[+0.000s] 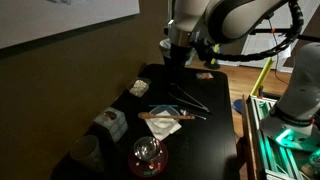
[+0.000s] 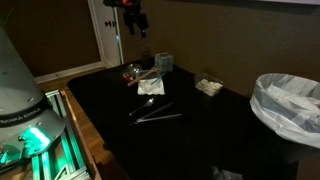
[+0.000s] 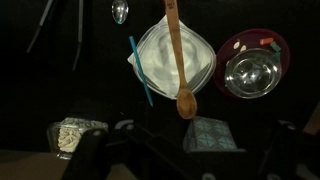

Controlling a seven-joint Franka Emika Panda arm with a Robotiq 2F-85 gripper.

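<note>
My gripper hangs high over the far end of the black table, pointing down; its dark fingers look spread apart in the wrist view, with nothing visible held. A wooden spoon lies across a pale, bowl-like item, with a thin blue stick beside it. A shiny bowl rests on a dark red plate with small coloured pieces near its rim. The patterned box appears low in the wrist view. A metal spoon and tongs-like utensils lie on the table.
A clear container with pale contents stands near the wall. Beyond the table's right side in exterior view 2 is a bin with a white liner. A dark jar stands by the wall. Much of the black tabletop is bare.
</note>
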